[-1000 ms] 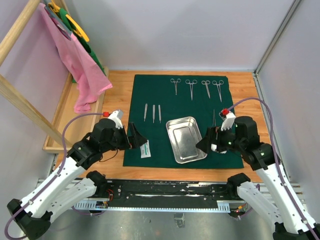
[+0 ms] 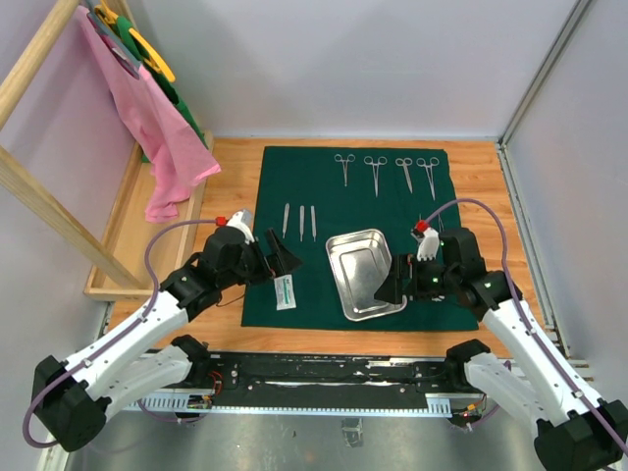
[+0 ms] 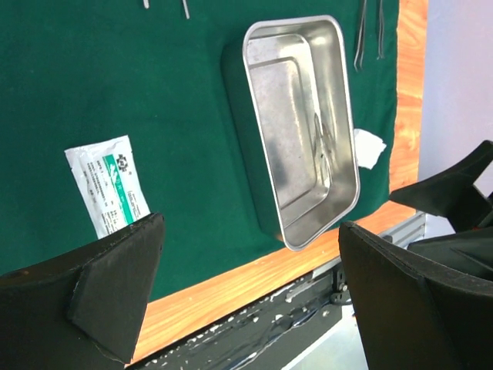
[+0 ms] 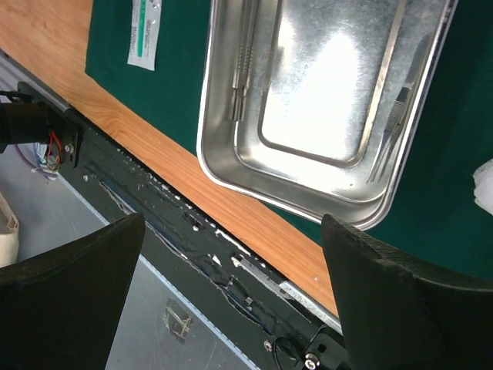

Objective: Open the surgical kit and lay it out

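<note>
A shallow metal tray (image 2: pixel 355 257) rests on the green cloth (image 2: pixel 319 175). In the right wrist view, slim ribbed metal shapes (image 4: pixel 397 116) show along both its long sides; whether one is a reflection I cannot tell. My right gripper (image 2: pixel 394 281) hangs over the tray's right edge, open and empty. Left of the tray, my left gripper (image 2: pixel 283 255) stands open above a white-and-green packet (image 3: pixel 112 185), which lies partly hidden by its left finger in the left wrist view and is not held. Three thin handles (image 2: pixel 301 224) lie behind. Several ring-handled clamps (image 2: pixel 376 175) line the cloth's back.
Right of the tray lie a white wad (image 3: pixel 368 148) and thin metal tweezers (image 3: pixel 360 35), partly hidden from above by my right arm. A wooden rack with a pink cloth (image 2: pixel 157 137) stands at the left. The cloth's middle back has clamps lying on it.
My left gripper has moved a little to the right, over the packet's side. My right gripper has shifted slightly left and towards the front, at the tray's edge. The instruments have not moved.
</note>
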